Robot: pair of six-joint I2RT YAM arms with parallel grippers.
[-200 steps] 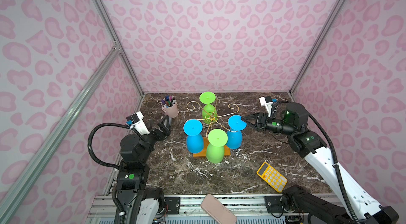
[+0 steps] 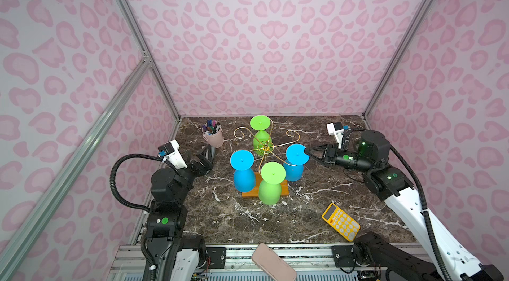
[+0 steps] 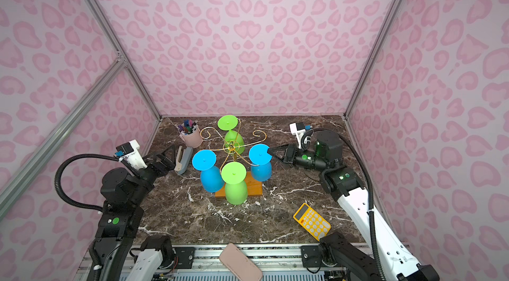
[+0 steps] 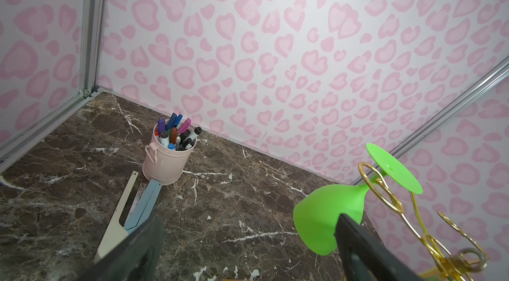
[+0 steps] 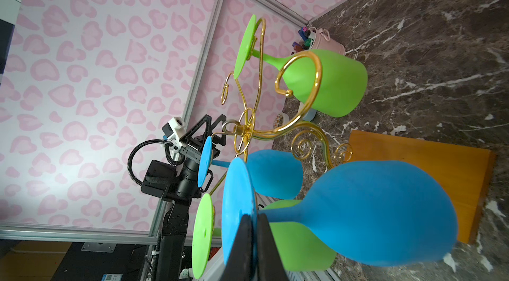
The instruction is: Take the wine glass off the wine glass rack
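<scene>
A gold rack (image 2: 266,146) on a wooden base (image 5: 413,143) holds blue and green glasses upside down. My right gripper (image 2: 308,151) is at the base disc of the right blue glass (image 2: 293,172); in the right wrist view its shut fingers (image 5: 246,249) meet that disc's edge, and whether they grip it is unclear. My left gripper (image 2: 206,152) stands open left of the rack, nothing between its fingers. The other blue glass (image 2: 244,179), front green glass (image 2: 269,192) and rear green glass (image 4: 323,212) hang on the rack.
A pink pen cup (image 2: 213,137) and a stapler-like object (image 3: 185,159) are at back left. A yellow calculator (image 2: 341,221) lies at front right. The table is clear at the front left and back right.
The right blue glass's bowl sits slightly higher than before, and my right gripper has shifted very slightly. My left arm is still.
</scene>
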